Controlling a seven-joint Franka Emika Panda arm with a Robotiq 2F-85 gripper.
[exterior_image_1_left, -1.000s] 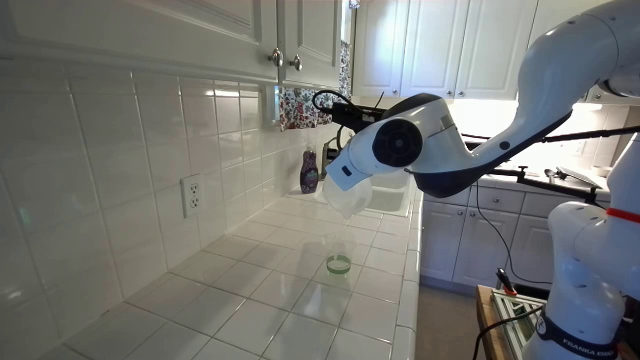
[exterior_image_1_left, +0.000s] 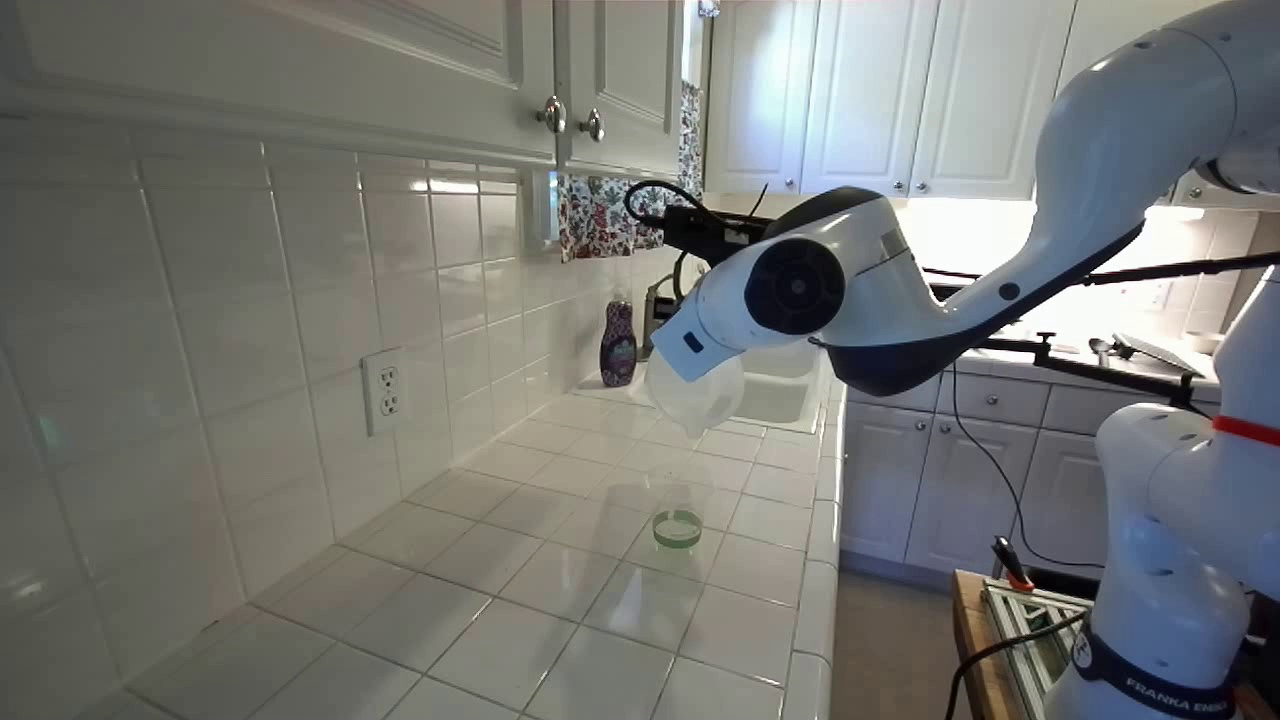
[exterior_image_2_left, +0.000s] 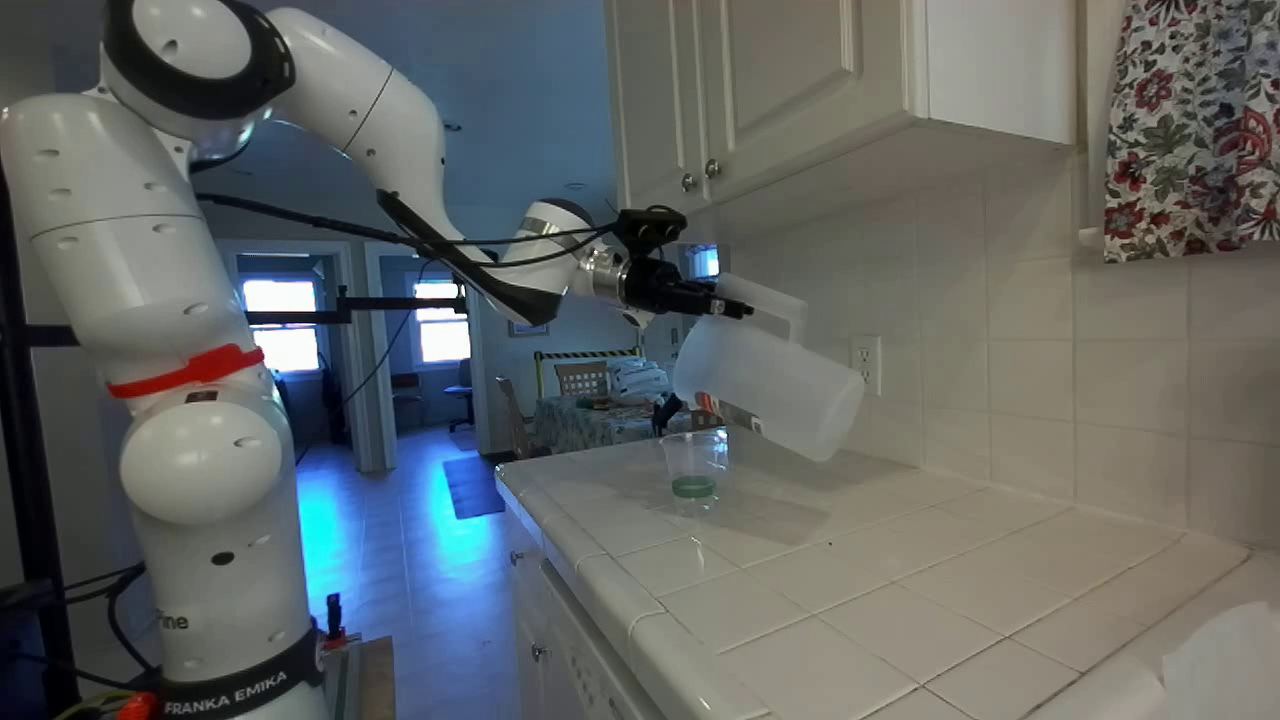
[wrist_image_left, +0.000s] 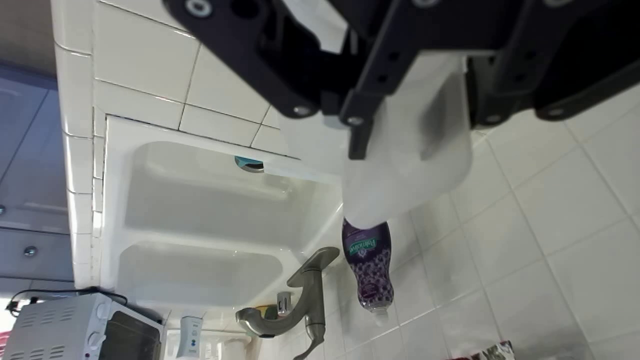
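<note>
A cloudy white plastic pitcher (exterior_image_2_left: 768, 384) hangs in the air above the counter, tipped well over onto its side. My gripper (exterior_image_2_left: 734, 308) is shut on its handle (exterior_image_2_left: 768, 302). In exterior view 1 the pitcher's mouth (exterior_image_1_left: 696, 402) faces the camera with the spout pointing down. Below it, upright on the tiles, stands a clear cup (exterior_image_2_left: 708, 450) with a green band (exterior_image_1_left: 678, 529) near its base. No liquid can be made out clearly in the cup or leaving the spout. In the wrist view the dark fingers (wrist_image_left: 360, 141) partly cover the pitcher.
A purple soap bottle (exterior_image_1_left: 618, 344) stands by the wall near the white sink (wrist_image_left: 198, 198) and its faucet (wrist_image_left: 312, 294). Overhead are wall cabinets (exterior_image_1_left: 360, 72). The white tiled counter (exterior_image_2_left: 912, 600) is mostly clear, with its edge close to the cup.
</note>
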